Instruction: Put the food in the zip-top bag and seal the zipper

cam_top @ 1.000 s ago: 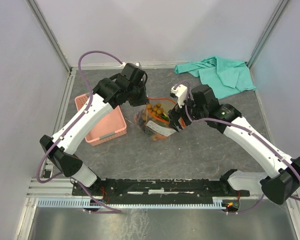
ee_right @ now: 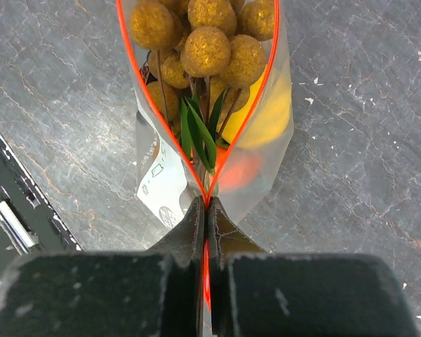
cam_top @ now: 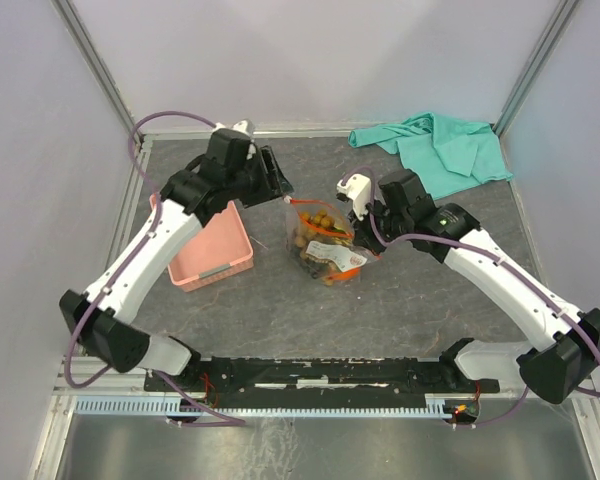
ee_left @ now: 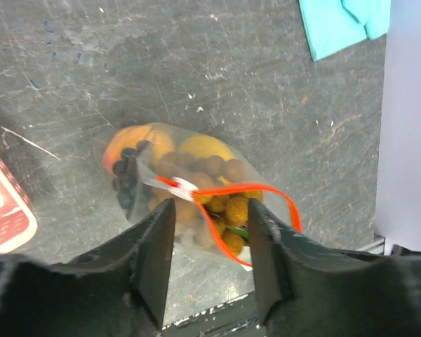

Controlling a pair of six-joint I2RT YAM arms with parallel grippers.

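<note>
The clear zip top bag (cam_top: 332, 255) with a red-orange zipper edge hangs from my right gripper (cam_top: 361, 232), which is shut on one end of that edge. Near this grip the two zipper strips meet; farther along, the mouth gapes. Inside are brown round food balls (ee_right: 206, 50) on stems, green leaves (ee_right: 200, 133) and a yellow piece (ee_right: 263, 112). My left gripper stands part open, its fingertips apart, just off the bag's white zipper slider (ee_left: 182, 188). Nothing shows held between its fingers.
A pink basket (cam_top: 242, 255) stands to the left of the bag. The teal cloth (cam_top: 450, 152) lies at the back right. Free grey table (cam_top: 270, 310) stretches in front of the bag.
My left gripper has let go of the bag's left end and moved back to the left. The right gripper has shut on the zipper's right end. The bag has swung slightly.
</note>
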